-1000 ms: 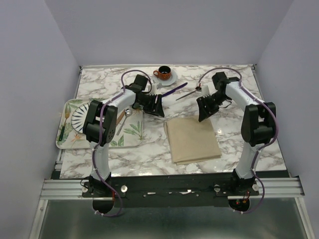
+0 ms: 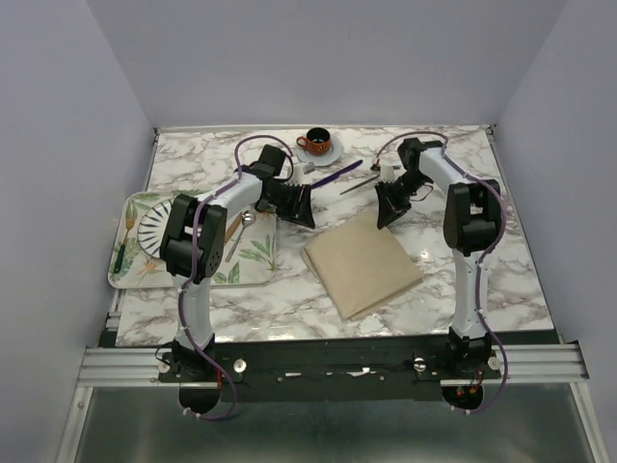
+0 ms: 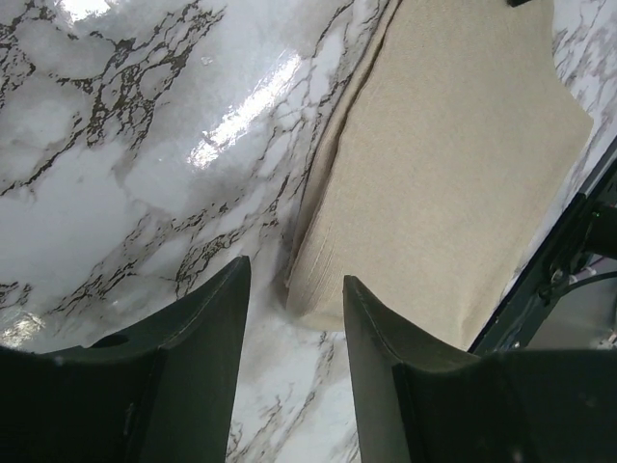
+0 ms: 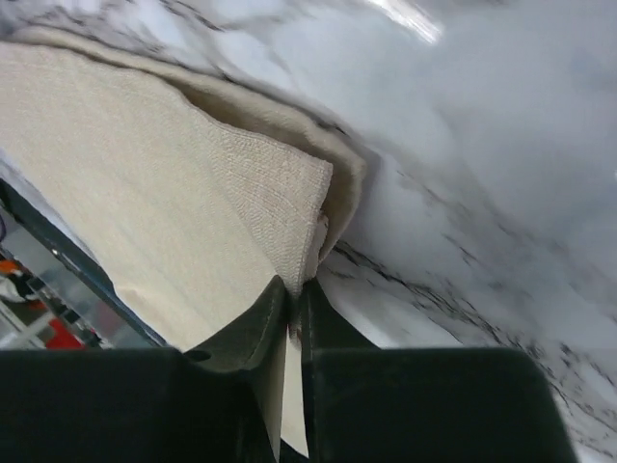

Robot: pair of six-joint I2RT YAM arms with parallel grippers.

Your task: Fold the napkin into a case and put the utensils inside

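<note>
The beige napkin point(image 2: 362, 270) lies folded in a layered square on the marble, slightly turned. My right gripper point(image 2: 384, 217) is at its top corner; in the right wrist view its fingertips point(image 4: 294, 294) are close together on the folded edge, pinching the cloth or very nearly. My left gripper point(image 2: 301, 222) hovers just beyond the napkin's left corner, its fingers apart and empty, with the napkin's creased edge point(image 3: 318, 270) beneath.
A leaf-patterned tray point(image 2: 193, 275) with plate and utensils is at the left. A blue knife point(image 2: 337, 174), another thin utensil point(image 2: 357, 186) and a cup on a saucer point(image 2: 318, 141) lie at the back.
My right gripper has moved left along the napkin's back edge, and the napkin has shifted left and rotated, its left edge now slanting. The left arm is nearly still.
</note>
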